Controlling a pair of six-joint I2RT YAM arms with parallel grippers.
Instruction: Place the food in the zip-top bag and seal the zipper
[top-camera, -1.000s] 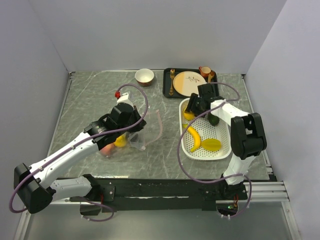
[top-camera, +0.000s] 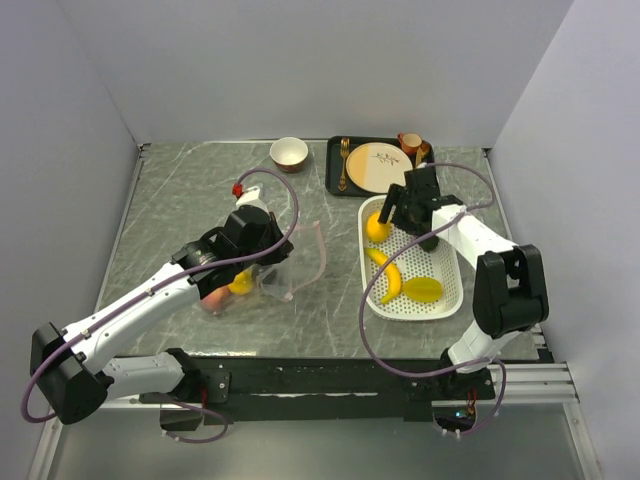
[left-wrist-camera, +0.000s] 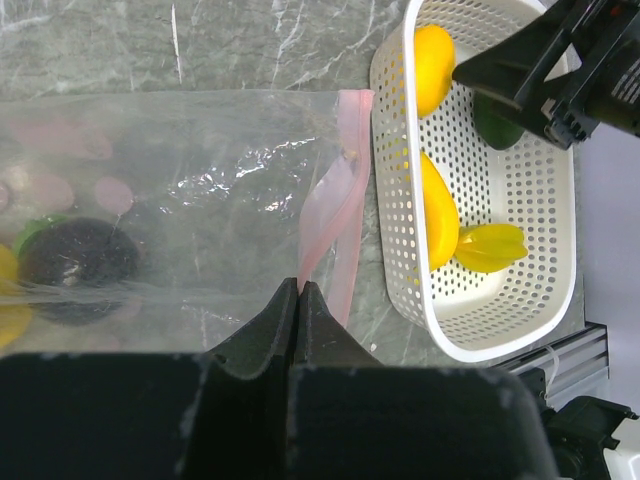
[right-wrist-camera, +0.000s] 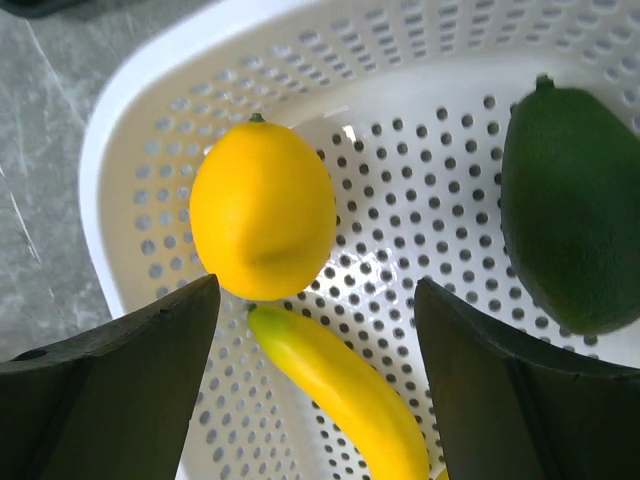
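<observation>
The clear zip top bag (left-wrist-camera: 215, 190) with a pink zipper strip (left-wrist-camera: 350, 200) lies on the table; a dark round fruit (left-wrist-camera: 80, 270) and other food show through it. My left gripper is shut with its tips on the bag's pink-edged mouth, the film drawn up to them. Inside the white basket (right-wrist-camera: 95, 200), my right gripper stands open over the food, nothing between its fingers. A round yellow fruit (right-wrist-camera: 263, 215) lies by the left finger. The banana (right-wrist-camera: 345, 395) runs below it, a dark green avocado (right-wrist-camera: 575, 205) sits right, and a yellow star fruit (top-camera: 423, 290) lies at the front.
A black tray (top-camera: 335, 165) with a plate (top-camera: 378, 167) stands behind the basket. Left of it is a bowl (top-camera: 289, 153). Bare grey table (top-camera: 335, 320) separates bag and basket. A purple cable (top-camera: 362, 315) from the right arm loops across the basket's left side.
The left arm has stayed still.
</observation>
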